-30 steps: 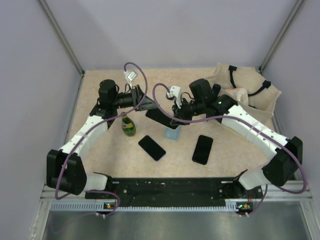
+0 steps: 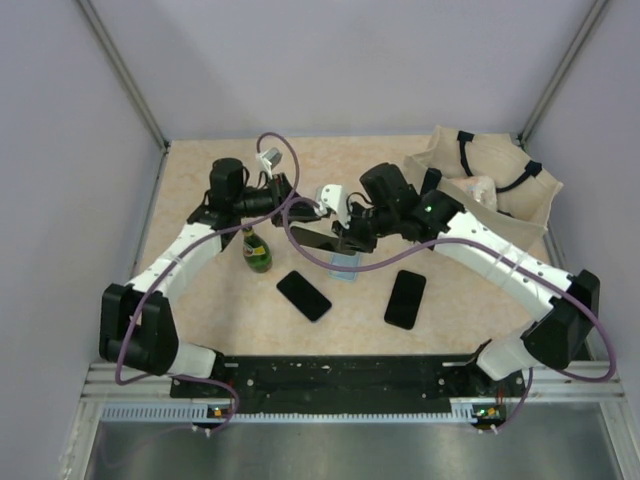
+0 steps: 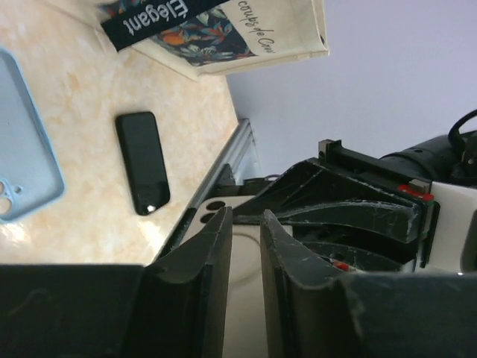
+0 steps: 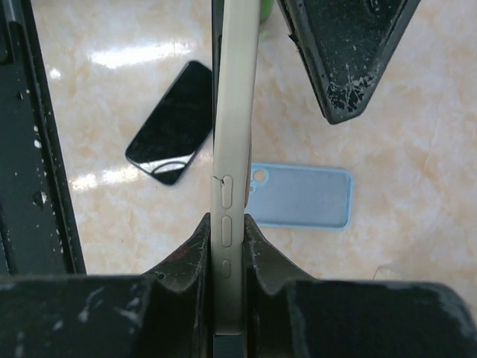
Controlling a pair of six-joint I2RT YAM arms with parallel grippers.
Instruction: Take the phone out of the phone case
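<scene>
A phone in a pale case is held edge-on by my right gripper, which is shut on it, above the table's centre. In the top view its dark face shows between the two arms. My left gripper is at the phone's far end, close to it; the left wrist view shows its black fingers low in the picture, and how far apart they stand is unclear. A light blue case lies on the table below.
Dark phones lie at front left and right. A green bottle stands beside the left arm. A cream tote bag fills the back right. The front middle of the table is clear.
My left gripper has moved a little right and down toward the held phone. My right gripper and the phone have shifted slightly, the phone now more level in the top view.
</scene>
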